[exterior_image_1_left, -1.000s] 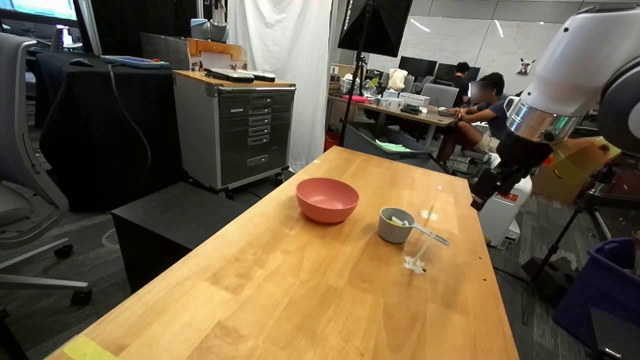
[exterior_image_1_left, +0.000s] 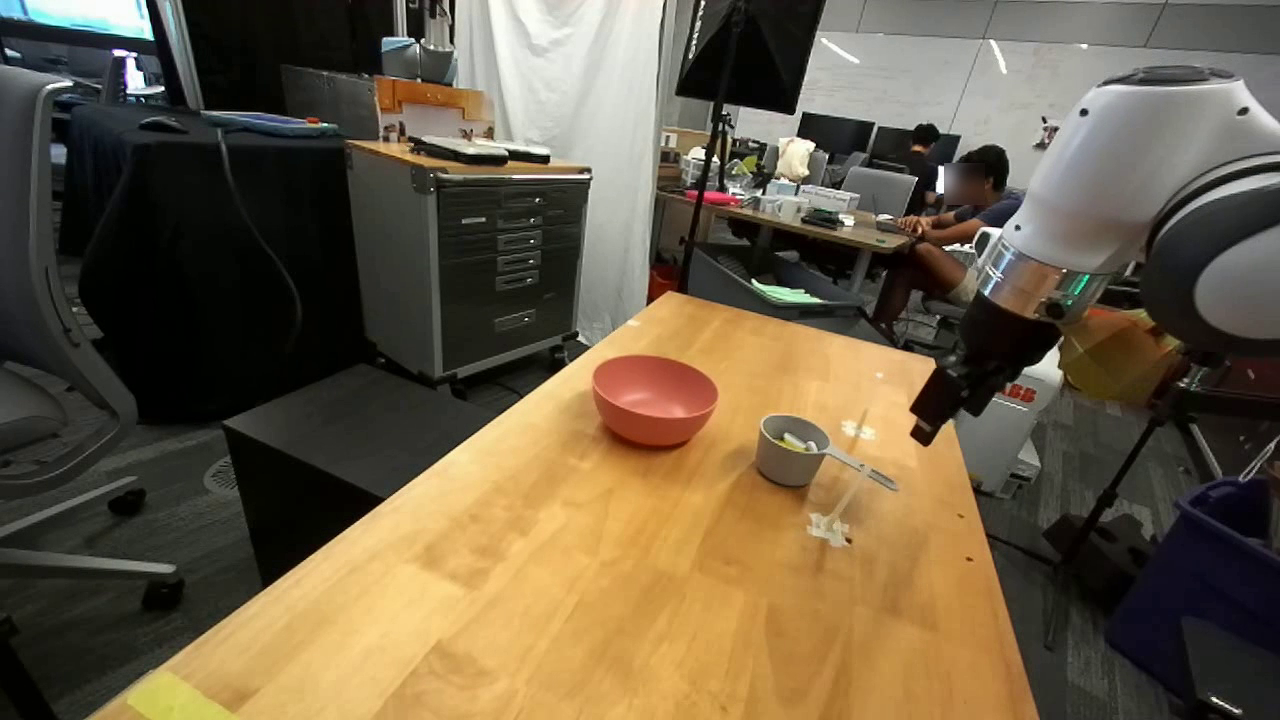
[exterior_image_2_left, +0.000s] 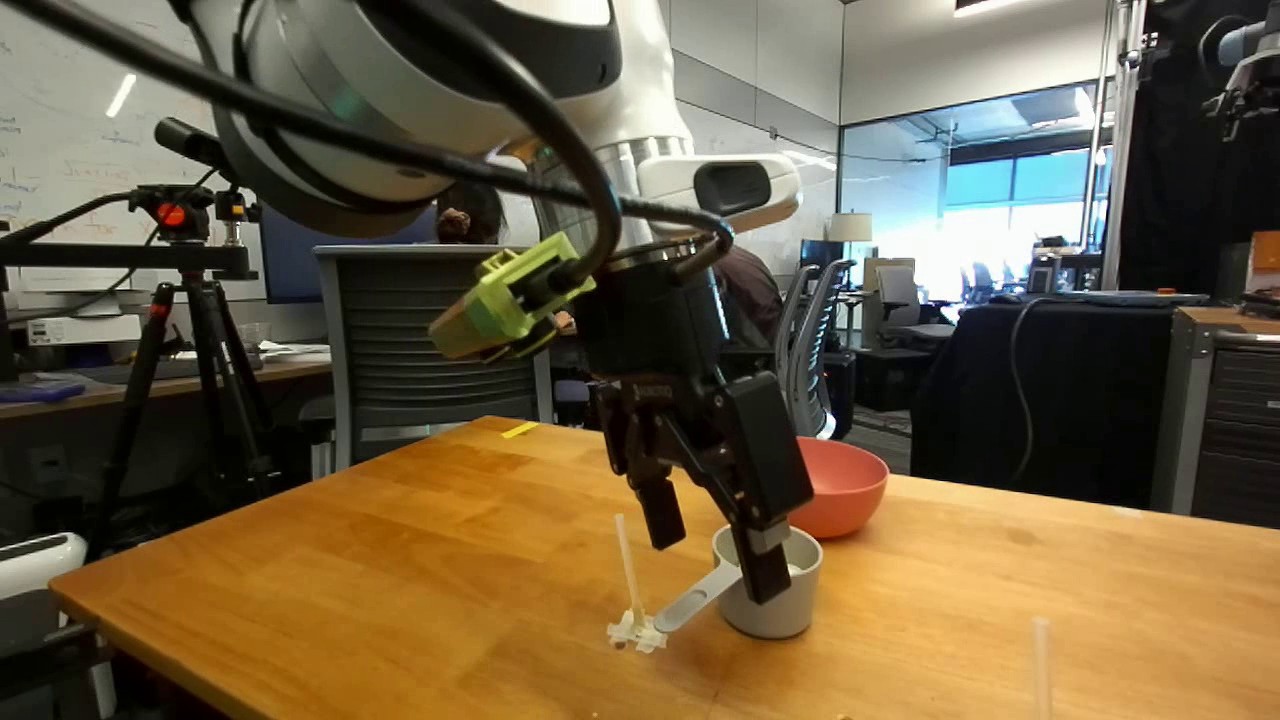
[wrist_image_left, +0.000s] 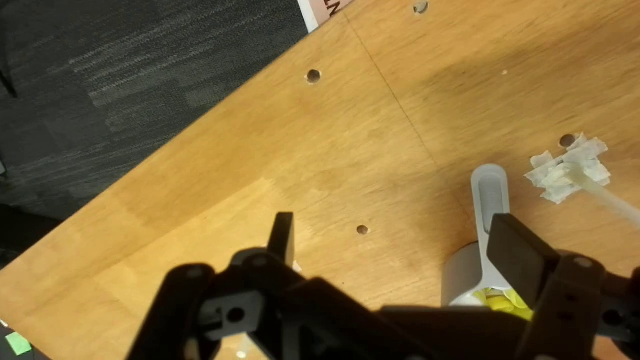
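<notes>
On the wooden table a grey measuring cup (exterior_image_1_left: 782, 462) stands upright, its handle pointing toward the table's right edge in exterior view 1. Yellow and white pieces lie inside it; the yellow ones (wrist_image_left: 507, 302) show in the wrist view. A pinkish-red bowl (exterior_image_1_left: 654, 402) sits beside the cup, farther from the arm; its inside looks empty. My gripper (exterior_image_1_left: 926, 430) is above the table near its right edge, apart from the cup. In exterior view 2 the gripper (exterior_image_2_left: 713, 554) has its two fingers spread, one in front of the cup (exterior_image_2_left: 780, 612) along the line of sight. Nothing is held.
Two thin pale sticks rise from the table, taped at their bases; one stick (exterior_image_2_left: 629, 564) stands near the cup's handle, the other stick (exterior_image_2_left: 1041, 666) farther right. The near part of the table (exterior_image_1_left: 576, 600) in exterior view 1 is clear.
In exterior view 1 my gripper has moved left and slightly lower, closer to the cup. The cup and bowl stay where they were.
</notes>
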